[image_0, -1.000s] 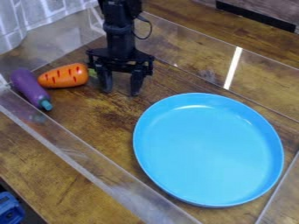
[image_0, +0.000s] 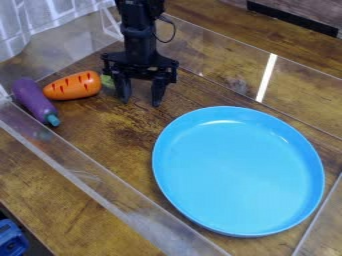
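The black gripper (image_0: 138, 82) hangs from the top centre, low over the wooden table, just right of an orange toy carrot (image_0: 71, 86). A small green piece, likely the carrot's top, shows by the gripper's left side. Whether anything is between the fingers I cannot tell. A purple toy eggplant (image_0: 34, 98) lies at the left along the clear wall.
A large blue plate (image_0: 235, 170) fills the lower right. The table (image_0: 100, 175) is mostly bare at lower left and upper right. Clear low walls border the area. A blue object (image_0: 11, 238) shows at the bottom-left corner.
The gripper has shifted slightly, a little upward in the view. The carrot, eggplant and plate look unmoved.
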